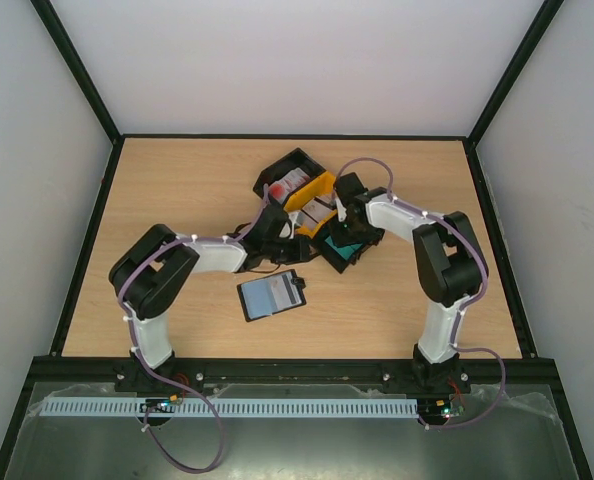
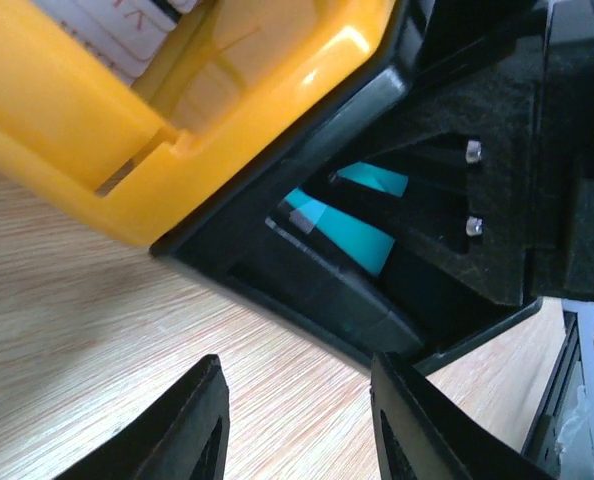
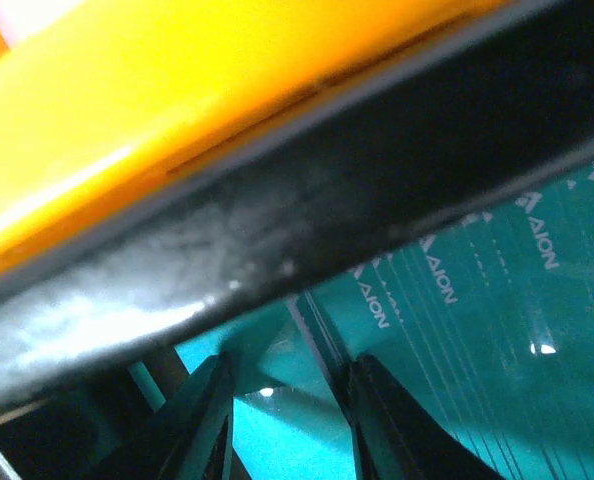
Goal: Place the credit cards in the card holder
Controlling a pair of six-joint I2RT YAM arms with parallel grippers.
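Observation:
A flat black-edged case (image 1: 272,295), apparently the card holder, lies on the table with pale blue and grey panels showing. Pale flat pieces, perhaps cards, lie in the yellow bin (image 1: 308,222); I cannot tell for certain. My right gripper reaches down into the front black bin (image 2: 307,295), its fingers apart over glossy teal packets (image 3: 457,330) marked AION. It does not show whether a packet edge sits between them. In front of that bin, my left gripper is open, with only the tabletop behind the gap.
A rear black bin (image 1: 300,158) with pinkish flat items joins the yellow one, so three bins form a diagonal row. Bare table (image 1: 177,170) lies to the left and along the front. Both grippers are close together at the front bin.

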